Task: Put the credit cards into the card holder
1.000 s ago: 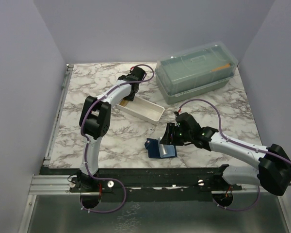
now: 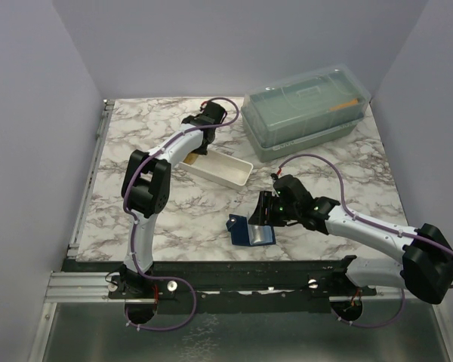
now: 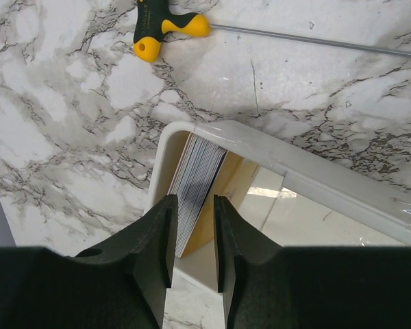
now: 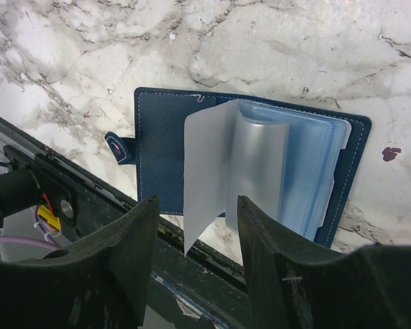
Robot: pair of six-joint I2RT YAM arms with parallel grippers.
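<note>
In the left wrist view a stack of cards [image 3: 196,171] stands on edge at one end of a white tray [image 3: 157,164], with a tan card [image 3: 236,185] beside it. My left gripper is part open over that stack; I cannot tell whether its fingers touch the cards. The dark blue card holder [image 4: 168,130] lies unfolded on the table in the right wrist view. A translucent sleeve [image 4: 209,147] stands raised from it, and light blue sleeves [image 4: 307,157] lie on its right half. Above the holder, my right gripper is open and appears empty.
A screwdriver with a yellow and dark green handle [image 3: 192,25] lies beyond the tray. A large lidded translucent green box [image 2: 302,113] stands at the back right. Bare marble table [image 2: 192,219] lies between tray and holder.
The tray has shifted slightly left and toward the back, and the left gripper moved a little the same way. The holder's sleeves have changed shape slightly. The right arm looks nearly still.
</note>
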